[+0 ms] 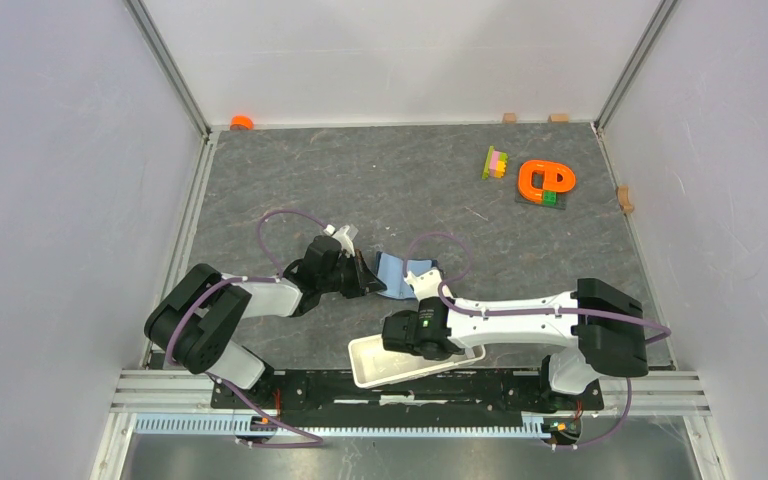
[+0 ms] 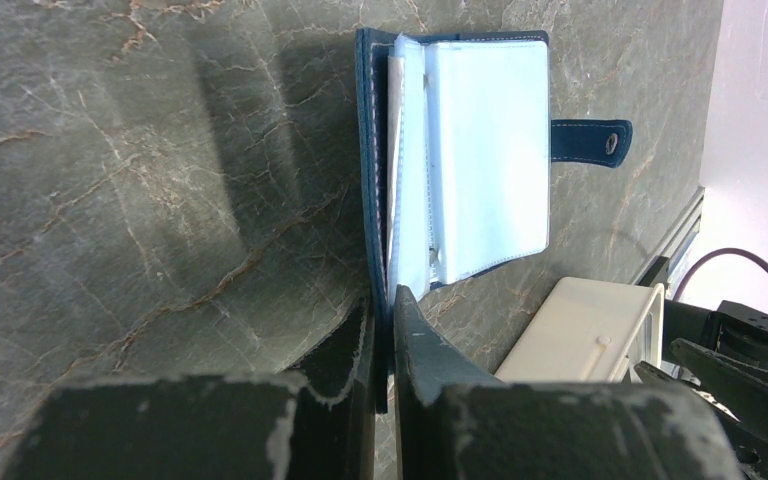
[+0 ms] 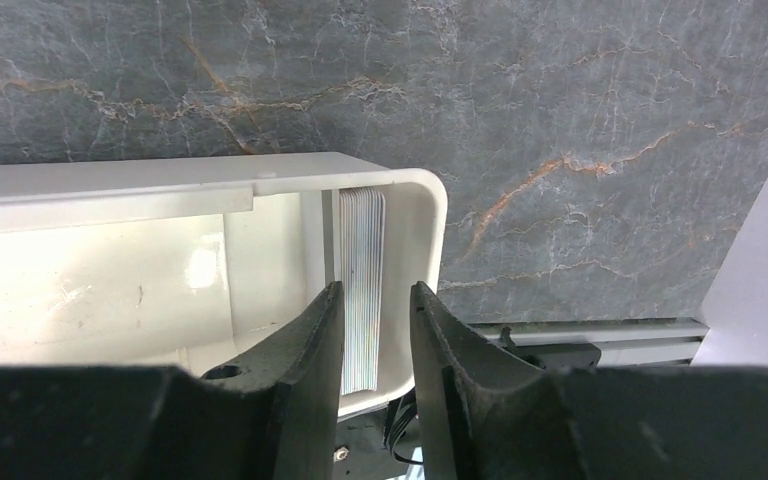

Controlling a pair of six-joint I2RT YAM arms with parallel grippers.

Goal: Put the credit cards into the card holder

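Observation:
The open card holder (image 2: pixel 490 150), blue-edged with pale blue clear pages, lies on the grey table. In the left wrist view my left gripper is shut on its left cover edge at the near end. A stack of white cards (image 3: pixel 362 290) stands on edge at the right end of the cream tray (image 3: pixel 420 230). Just over that stack is my right gripper, its fingers (image 3: pixel 325 330) parted on either side of the cards. Nothing shows gripped between them. From above, the right hand hides the tray's right part.
An orange letter toy (image 1: pixel 546 178) and small colored blocks (image 1: pixel 495 163) lie at the back right. An orange piece (image 1: pixel 241 122) sits at the back left edge. The back middle of the table is clear.

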